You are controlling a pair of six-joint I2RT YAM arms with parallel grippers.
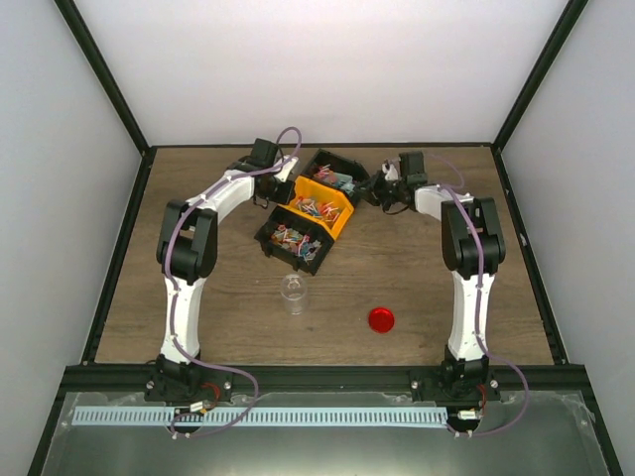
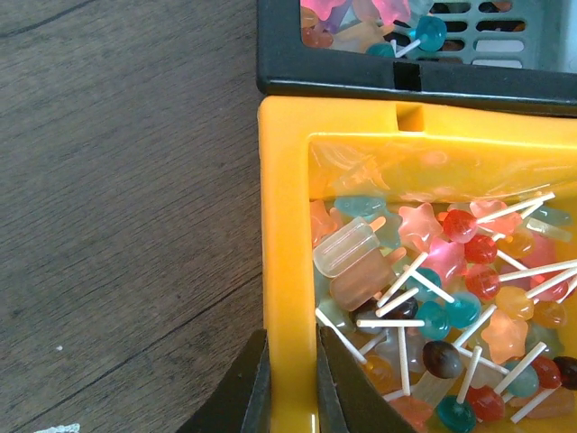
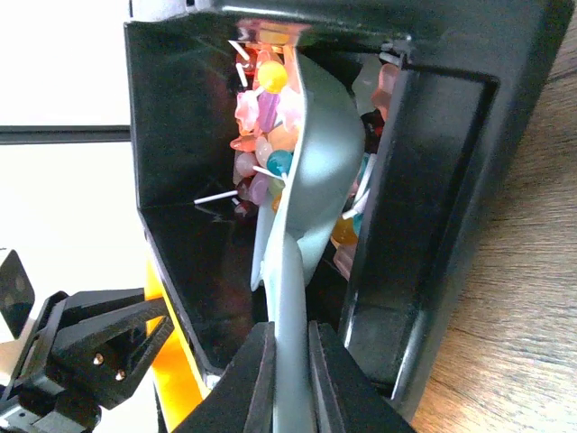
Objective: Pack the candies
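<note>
Three joined bins of candies stand at the back of the table: a black bin (image 1: 323, 155), a yellow bin (image 1: 348, 220) and a nearer black bin (image 1: 267, 238). My left gripper is shut on the yellow bin's side wall, with lollipops and candies (image 2: 433, 316) lying inside. My right gripper is shut on the handle of a pale grey-blue scoop (image 3: 329, 135), whose head reaches into the far black bin among candies (image 3: 270, 117). A clear jar (image 1: 295, 294) stands in front of the bins, with a red lid (image 1: 381, 319) to its right.
Bare wooden table (image 1: 427, 268) lies between the bins and the red lid. The back frame edge (image 1: 427, 146) runs close behind the bins and the right gripper.
</note>
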